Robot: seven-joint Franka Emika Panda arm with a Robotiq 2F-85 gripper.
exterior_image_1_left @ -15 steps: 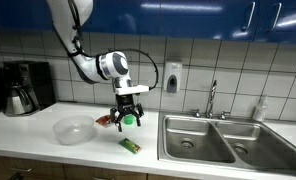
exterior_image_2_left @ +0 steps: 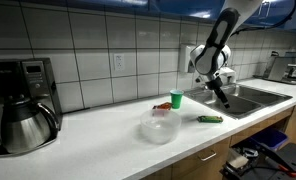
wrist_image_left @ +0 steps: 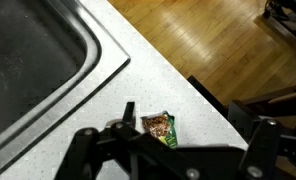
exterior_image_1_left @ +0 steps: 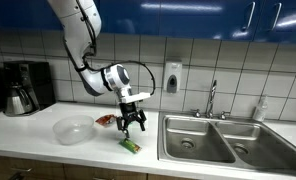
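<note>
A small green packet (exterior_image_1_left: 130,146) with a printed reddish-brown patch lies on the white counter, left of the sink. My gripper (exterior_image_1_left: 133,127) hangs just above and behind it in that view, pointing down with its fingers apart. Nothing shows between them. In exterior view 2 the same green packet (exterior_image_2_left: 209,119) rests flat near the counter's front edge, below the gripper (exterior_image_2_left: 222,98). From the wrist, part of the green packet (wrist_image_left: 160,128) shows near the left finger; the gripper's body hides the rest.
A clear plastic bowl (exterior_image_1_left: 74,130) stands to the left, with a red item (exterior_image_2_left: 164,106) and a green cup (exterior_image_2_left: 177,97) behind it. The steel double sink (exterior_image_1_left: 197,143) is on the right. A coffee maker (exterior_image_2_left: 25,105) occupies the far left.
My gripper has come lower and shifted slightly right in exterior view 1, closer to the green packet. The packet and the bowl have not moved.
</note>
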